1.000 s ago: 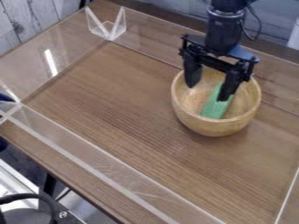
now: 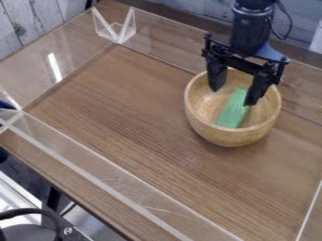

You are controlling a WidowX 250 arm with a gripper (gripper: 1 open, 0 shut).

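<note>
A wooden bowl (image 2: 210,120) sits right of centre on the wooden table, with a green object (image 2: 232,110) lying inside it. My black gripper (image 2: 238,83) is over the back of the bowl, its fingers spread wide to either side and open. Nothing shows held between them.
The wooden table (image 2: 120,155) is largely clear to the left and front. A small clear V-shaped stand (image 2: 116,26) is at the back left. Part of a black cable or fixture (image 2: 32,224) shows at the bottom left corner.
My gripper has risen slightly, still open above the bowl. The bowl and green object look unmoved.
</note>
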